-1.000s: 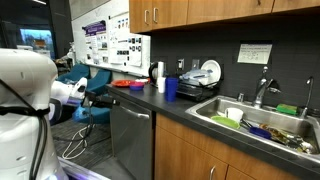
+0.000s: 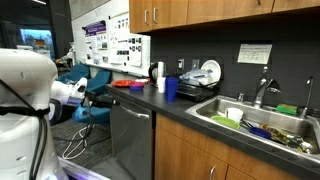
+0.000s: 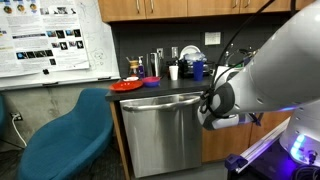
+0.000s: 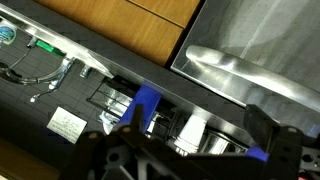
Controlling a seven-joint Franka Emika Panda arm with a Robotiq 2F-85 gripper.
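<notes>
My gripper stands open in the wrist view, its two dark fingers wide apart with nothing held between them. The dishwasher's steel door (image 3: 165, 142) is closed below the counter. Its bar handle (image 4: 250, 75) runs across the upper right of the wrist view, beyond the fingertips and apart from them as far as I can tell. In exterior view 2 the gripper (image 3: 208, 100) is by the right end of the dishwasher's top. In exterior view 1 the gripper (image 2: 103, 99) appears small and dark, left of the door; its fingers are hard to make out there.
A blue container (image 2: 171, 89), a dish rack with a white plate (image 2: 211, 71) and a red plate (image 3: 128, 87) stand on the dark counter. The sink (image 2: 255, 125) holds several items. A blue armchair stands left of the dishwasher. Overhead hang wooden cabinets (image 2: 215, 14).
</notes>
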